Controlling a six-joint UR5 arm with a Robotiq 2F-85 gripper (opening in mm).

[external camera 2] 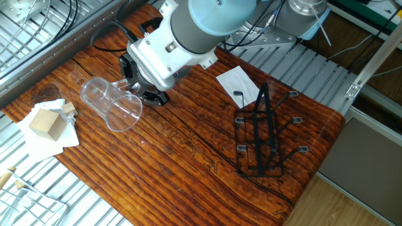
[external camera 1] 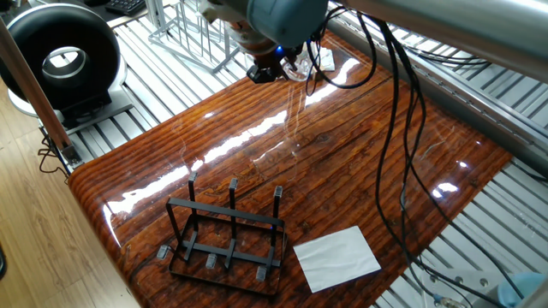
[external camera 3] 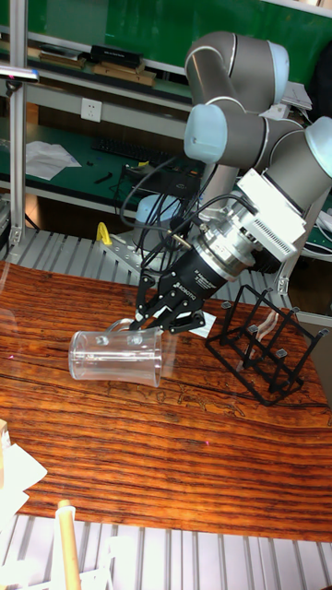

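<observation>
A clear cup with a handle (external camera 2: 100, 100) is turned on its side, its wide mouth towards the lower right in exterior view 2. My gripper (external camera 3: 149, 322) is shut on its handle, with the cup (external camera 3: 116, 356) seemingly raised off the wooden table. Exterior view 1 shows only the dark gripper (external camera 1: 278, 68) at the table's far end; the cup is hard to make out there. The black wire rack (external camera 1: 227, 248) with upright prongs stands empty at the opposite end, well apart from the cup.
Beside the rack lies a white sheet (external camera 1: 337, 258). A wooden block (external camera 2: 48, 124) rests on white paper (external camera 2: 70, 136) near the table edge. Loose black cables (external camera 1: 402, 128) hang from the arm. Between cup and rack the table is clear.
</observation>
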